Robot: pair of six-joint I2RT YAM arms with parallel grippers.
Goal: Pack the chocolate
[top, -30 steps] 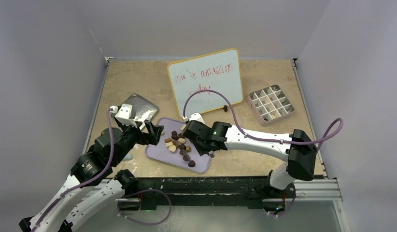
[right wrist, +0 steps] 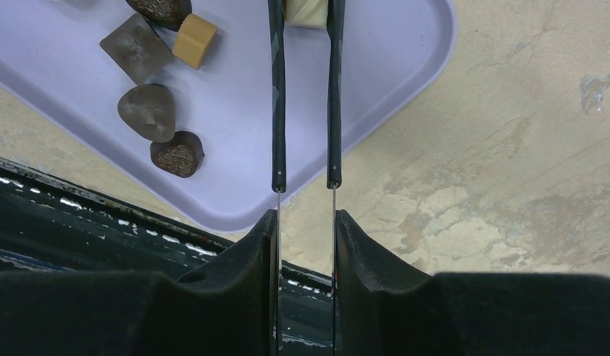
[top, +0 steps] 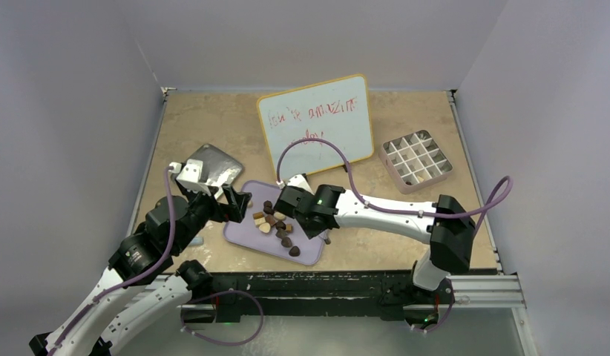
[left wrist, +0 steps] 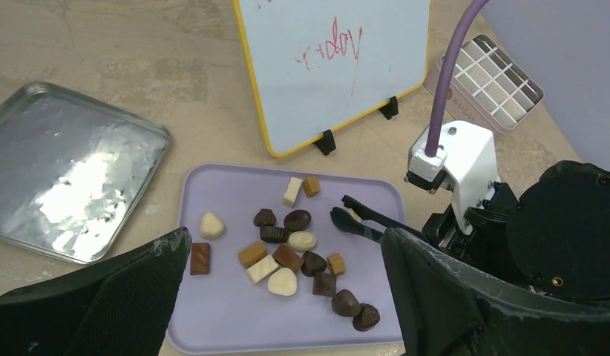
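Note:
A lavender tray holds dark, brown, caramel and cream chocolates. The pink compartment box stands at the right with a dark piece and a cream piece in it. My left gripper is open above the tray's left side, nothing between its fingers. My right gripper is down at the tray's right side, a cream piece between its long black fingers; whether they grip it is unclear. The top view hides most of that gripper behind its arm.
A metal tray lies at the back left. A whiteboard with red writing stands at the back middle on black feet. The worktop is otherwise clear right of the lavender tray.
My right arm has shifted slightly left over the tray since about a second ago. The left arm and the box have not moved.

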